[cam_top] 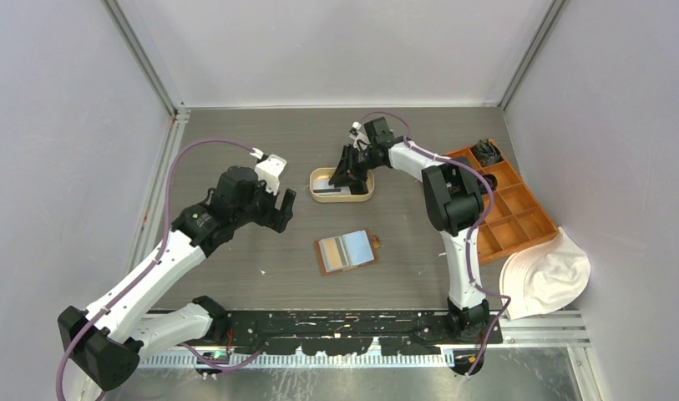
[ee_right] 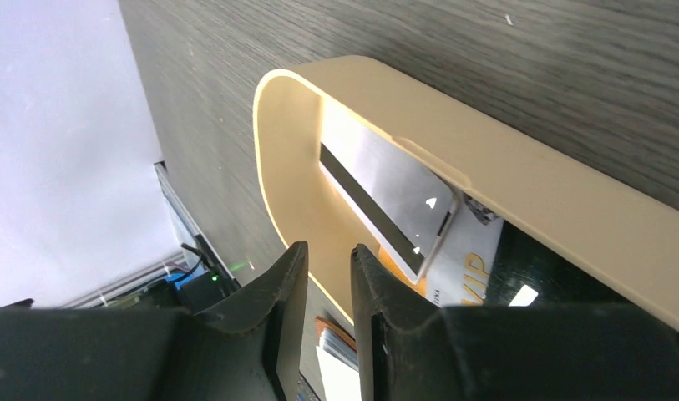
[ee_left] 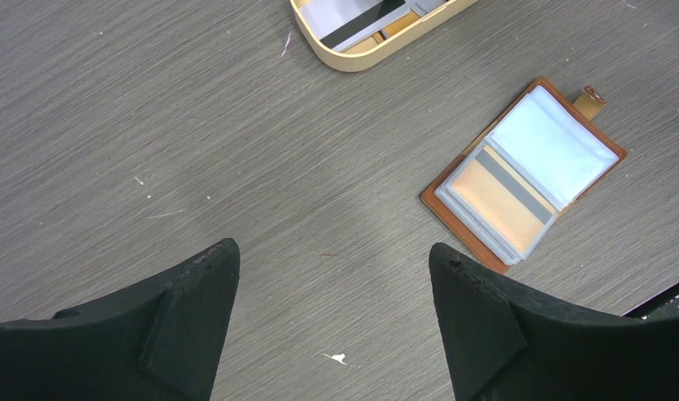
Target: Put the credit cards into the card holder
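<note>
The cards lie in a cream oval tray (cam_top: 317, 197): a silver card with a dark stripe (ee_right: 394, 188), a white card with gold lettering (ee_right: 463, 255) and a black one (ee_right: 532, 263). My right gripper is at the tray, its fingers part open and no card between them. Between those fingers the tray's near rim shows; whether they touch it I cannot tell. The brown card holder (ee_left: 526, 175) lies spread open in front of the tray, a tan-and-grey striped card (ee_left: 501, 196) in its clear sleeve. Left of both, my left gripper hangs open and empty.
An orange compartment box (cam_top: 519, 219) with dark items stands at the right, and a white cap (cam_top: 546, 276) lies beside it. Bare table (cam_top: 235, 134) stretches behind the left arm and between tray and holder.
</note>
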